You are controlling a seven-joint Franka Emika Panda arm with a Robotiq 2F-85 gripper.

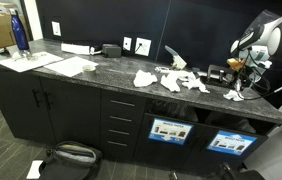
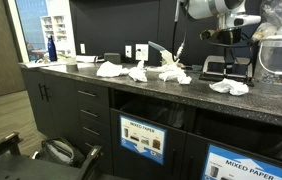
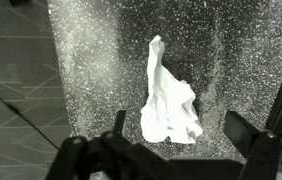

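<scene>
Below my gripper, a crumpled white paper (image 3: 170,105) lies on the dark speckled counter. Its narrow twisted end points away from the fingers. In the wrist view the fingers stand wide apart, one dark finger (image 3: 118,124) to either side of the paper's lower part, and nothing is gripped. The same paper (image 2: 229,87) shows near the counter's front edge in exterior view 2, under the arm. Exterior view 1 has this paper (image 1: 235,96) at the right end of the counter; the fingertips are too small there to make out.
Several more crumpled papers (image 1: 171,80) lie along the counter to the left. A dark appliance (image 2: 217,68) stands behind the arm, with a clear bin (image 2: 281,60) at the right. Two openings labelled mixed paper (image 1: 169,131) are in the cabinet front below.
</scene>
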